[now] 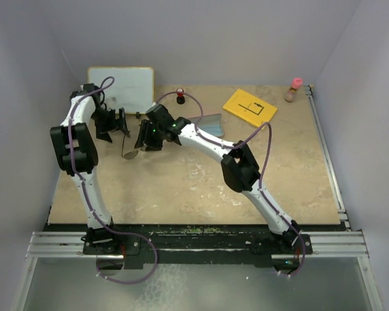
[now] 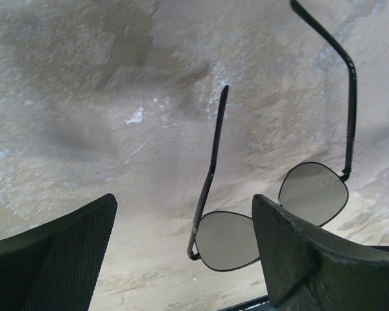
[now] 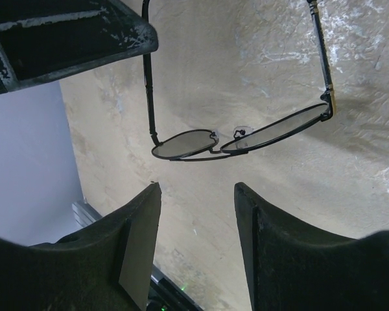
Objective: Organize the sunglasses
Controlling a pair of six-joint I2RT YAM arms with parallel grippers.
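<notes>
A pair of thin black-framed sunglasses [image 1: 131, 155] lies on the table at the left, lenses toward the front and temples spread open. In the left wrist view its near lens [image 2: 227, 241] is partly covered by the right finger, and one temple [image 2: 211, 172] runs up through the gap between the fingers. My left gripper is part open there, its fingers apart from the temple. My right gripper stands open by the other side of the glasses, with nothing between its fingers. In the right wrist view, both lenses [image 3: 185, 144] show beyond the fingertips.
Behind the left arm stands a white panel with a yellow edge [image 1: 122, 91]. A red-topped black bottle [image 1: 180, 97], a grey-blue striped item [image 1: 211, 124], a flat yellow item with black lines on it and a pink-capped bottle [image 1: 293, 89] sit farther back. The front and right of the table are clear.
</notes>
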